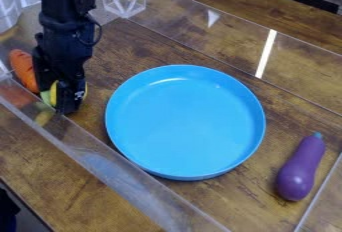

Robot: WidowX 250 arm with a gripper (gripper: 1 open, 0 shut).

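Note:
The black gripper (62,84) is low at the left, over a yellow object (50,97) that is mostly hidden behind its fingers. An orange carrot-like item (23,68) lies just left of the gripper, against the clear wall. The fingers are dark and partly overlap the yellow object; whether they touch it cannot be told.
A large blue plate (185,122) fills the middle right. A purple eggplant (299,168) lies at the far right. Clear low walls edge the wooden surface (214,36), which is free at the back.

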